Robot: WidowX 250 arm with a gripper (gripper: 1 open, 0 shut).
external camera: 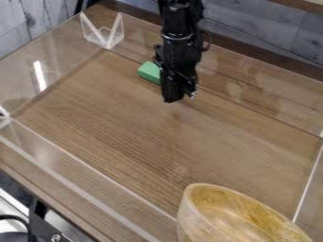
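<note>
The black gripper [172, 83] reaches down from the top centre of the view, low over the wooden table. A green object [150, 72] lies just left of and behind it, partly hidden by the gripper. Whether the fingers are open or shut cannot be made out.
A large yellow bowl [240, 219] sits at the bottom right. White wire-like holders stand at the upper left and at the left edge. The middle and right of the wooden table are otherwise clear.
</note>
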